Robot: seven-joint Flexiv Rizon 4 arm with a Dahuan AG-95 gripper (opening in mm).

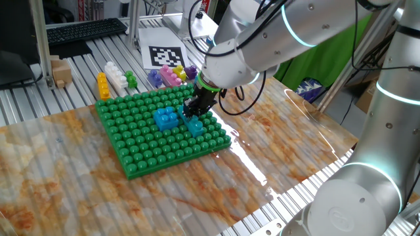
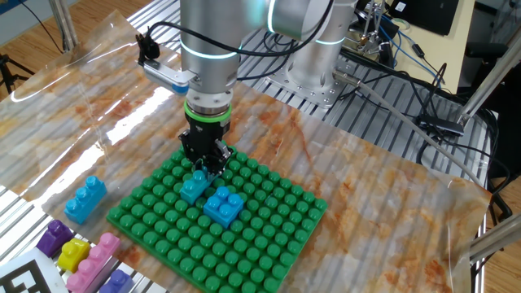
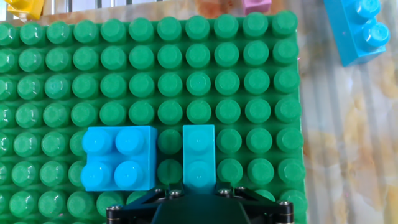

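Note:
A narrow light-blue brick (image 3: 199,146) stands upright on the green studded baseplate (image 3: 142,56), lined up with its rows. My gripper is at the brick's near end, its dark fingers close against both sides; it looks shut on it. In exterior view 2, the black gripper (image 2: 207,167) covers the rear of this brick (image 2: 194,186). A square blue brick (image 3: 119,158) sits to its left in the wrist view, about one stud column away. Whether the narrow brick is pressed fully down is hidden.
Another long blue brick (image 2: 85,199) lies off the plate. Beside the plate are pink (image 2: 94,262), yellow (image 2: 73,255) and purple (image 2: 54,238) bricks, with a marker sheet (image 1: 163,50) behind. Much of the baseplate is bare.

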